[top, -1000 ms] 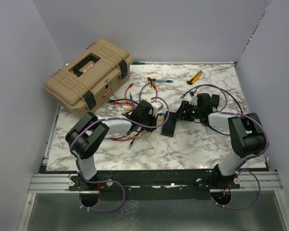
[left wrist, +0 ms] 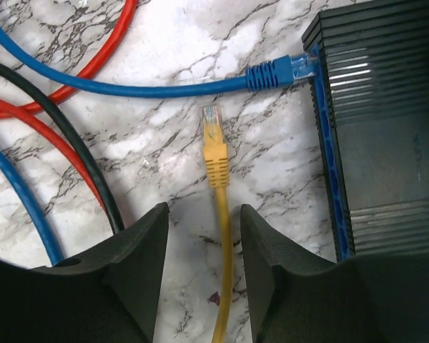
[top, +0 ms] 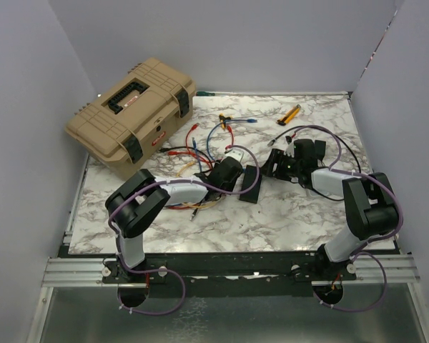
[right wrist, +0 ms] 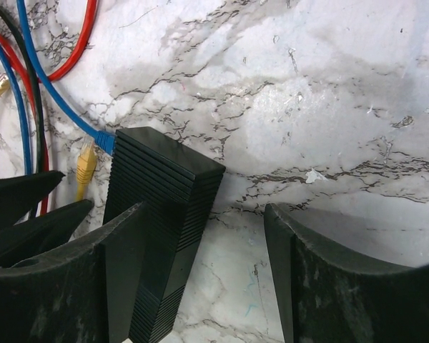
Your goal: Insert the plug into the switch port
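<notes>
The black switch (top: 249, 187) lies on the marble table, with a blue cable's plug (left wrist: 302, 68) at the port strip on its side. A yellow plug (left wrist: 215, 148) lies loose beside it, pointing toward that blue cable. My left gripper stands open over the yellow cable, one finger either side of it, not visibly gripping it. My right gripper is open at the switch's right edge, one finger over the switch and the other over bare marble. Dark fingers of the left gripper also show at the left of the right wrist view.
Red, black and blue cables (left wrist: 75, 146) lie left of the yellow one. A large tan case (top: 132, 114) stands at the back left, and a yellow-handled tool (top: 289, 114) lies at the back. The front right of the table is clear.
In the top view my left arm has shifted, its gripper now further right and slightly toward the front, near the switch. My right arm has moved only slightly.
</notes>
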